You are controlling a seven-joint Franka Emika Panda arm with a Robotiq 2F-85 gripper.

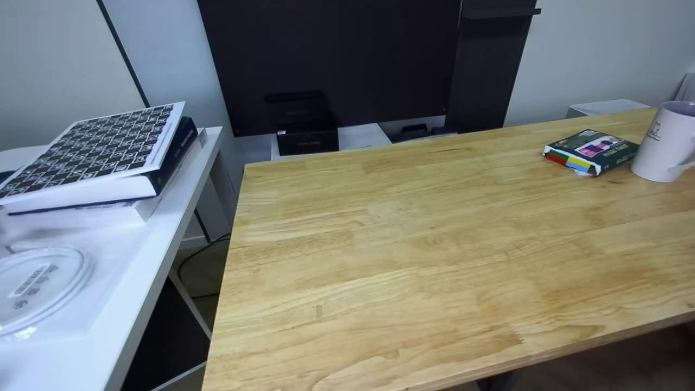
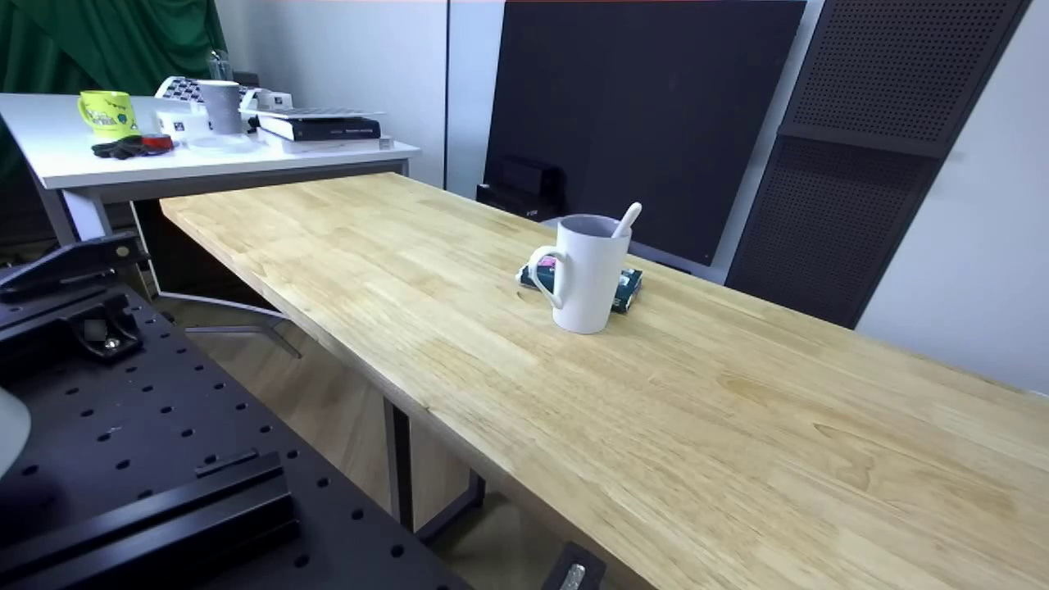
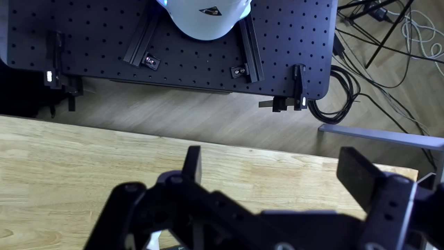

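A tall white mug [image 2: 587, 285] stands upright on the wooden table, a white handle of some utensil [image 2: 626, 220] poking out of its top. Close behind it lies a small dark green box [image 2: 626, 290]; exterior view 1 shows that box [image 1: 591, 151] lying flat beside the mug [image 1: 663, 142], its near end coloured. In the wrist view my gripper is open, its fingers wide apart above the table with nothing between them. A sliver of something white [image 3: 154, 240] shows below the gripper there, mostly hidden by it. Neither exterior view shows the gripper.
The wooden table [image 1: 391, 260] is bare over most of its top. A white side table [image 2: 108, 167] carries books [image 2: 320, 128], a yellow-green mug [image 2: 108, 113] and other items. A gap of floor separates the table from my black perforated base plate [image 3: 199, 62].
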